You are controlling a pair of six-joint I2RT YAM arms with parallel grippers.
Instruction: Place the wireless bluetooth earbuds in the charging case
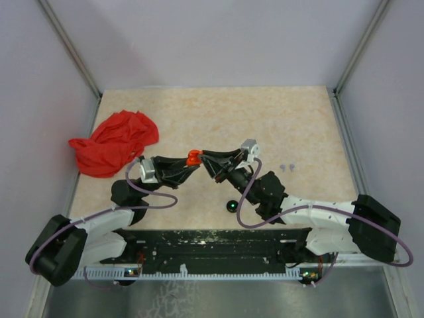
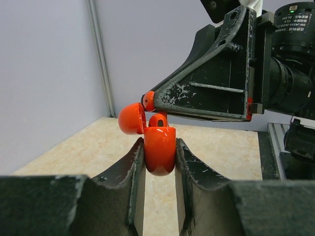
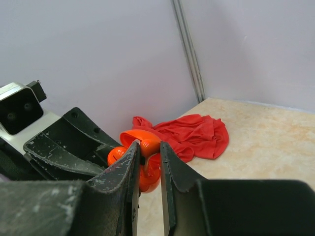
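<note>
In the left wrist view an orange-red charging case (image 2: 160, 152) stands upright, pinched in my left gripper (image 1: 190, 163), its rounded lid (image 2: 132, 119) swung open. My right gripper (image 1: 202, 155) is shut on an orange earbud (image 3: 150, 146), which sits at the case's open top. From the left, a small orange rounded end (image 2: 149, 101) shows at the right gripper's tip. Just below it, an orange piece with a dark spot (image 2: 158, 120) pokes up at the case mouth; whether it belongs to the held earbud I cannot tell. How deep the earbud sits is hidden.
A crumpled red cloth (image 1: 116, 143) lies on the table's left side. Two small pale bits (image 1: 287, 167) rest to the right, beyond the right arm. The back of the table (image 1: 218, 112) is bare. Both grippers meet tip to tip above the table.
</note>
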